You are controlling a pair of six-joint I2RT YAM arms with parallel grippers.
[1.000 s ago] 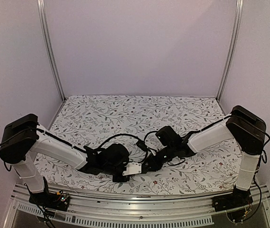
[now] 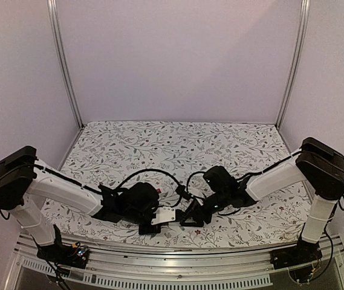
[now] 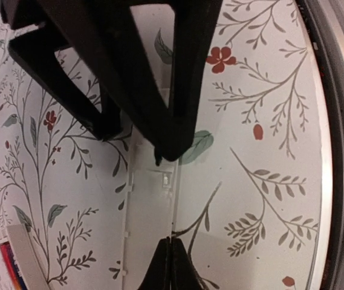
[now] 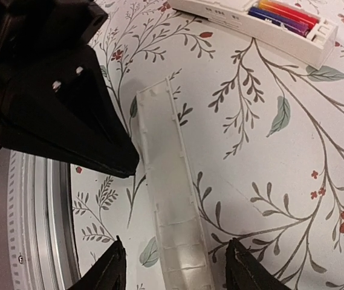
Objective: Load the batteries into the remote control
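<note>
In the right wrist view, a long white battery cover lies flat on the table. My right gripper is part open over its near end, one finger on each side, gripping nothing. The left gripper's dark fingers show shut beside the cover's left edge. In the left wrist view, the same cover runs lengthwise, with the shut left gripper above its near end, nothing seen between the tips. A white remote lies apart from the cover, its open compartment holding coloured batteries.
The grippers are close together near the table's front edge, hiding the cover in the top view. A metal rail runs along that edge. The patterned table behind the arms is clear.
The left arm has drawn a little to the left and the right arm a little to the right. More of the right gripper's fingers shows low in the top view.
</note>
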